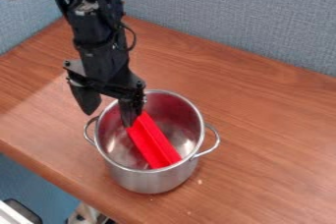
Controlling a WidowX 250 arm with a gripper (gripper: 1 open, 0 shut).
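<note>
My black gripper (pixel 108 105) is open, its fingers pointing down over the left rear part of a silver pot (pixel 155 174) with two side handles. One finger hangs outside the pot at the left, the other reaches over or into it. A long red block (pixel 155 141) lies inside the pot, running from near the right finger toward the front. Whether the finger touches it I cannot tell.
The wooden table (pixel 262 130) is clear to the right and behind the pot. Its front left edge drops to a blue floor. A grey padded wall (pixel 250 22) stands behind.
</note>
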